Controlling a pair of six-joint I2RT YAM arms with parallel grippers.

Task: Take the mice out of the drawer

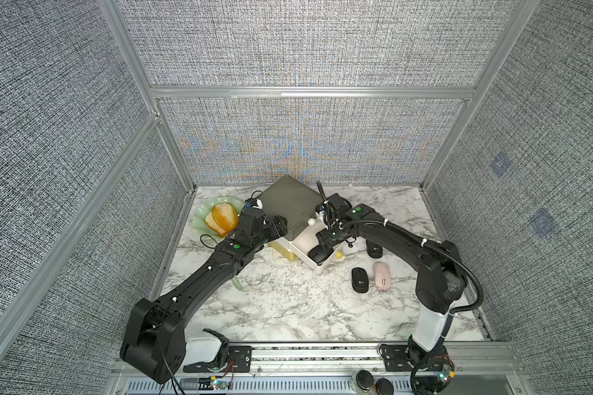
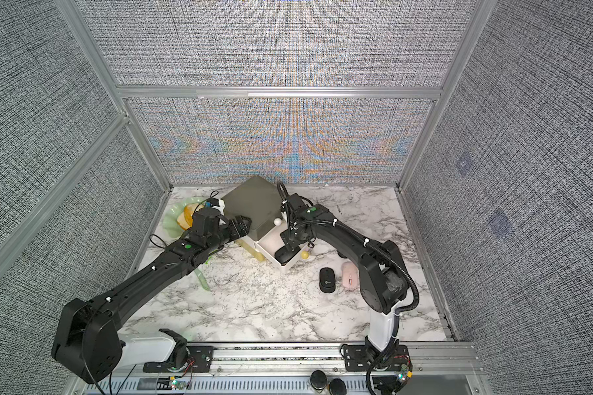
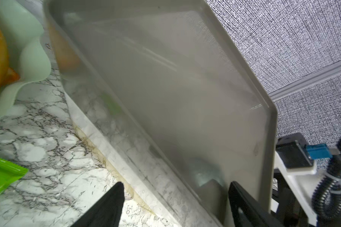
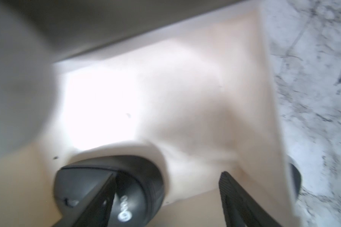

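Observation:
Inside the pulled-out white drawer (image 4: 200, 113) lies a black mouse (image 4: 140, 189), low on the left in the right wrist view. My right gripper hangs over the drawer, fingers apart, its left finger overlapping the mouse in view; whether they touch I cannot tell. On the table to the right lie a black mouse (image 1: 359, 279), a pink mouse (image 1: 382, 276) and another black mouse (image 1: 374, 249), partly covered by the right arm. My left gripper stands open at the front left of the grey drawer box (image 3: 178, 83), one finger in front of its top.
A green plate (image 1: 197, 225) with bread (image 1: 222, 219) stands left of the box, close to the left arm. A green packet (image 3: 3, 176) lies near it. A small yellow ball (image 1: 338, 254) rests by the drawer. The front middle of the table is clear.

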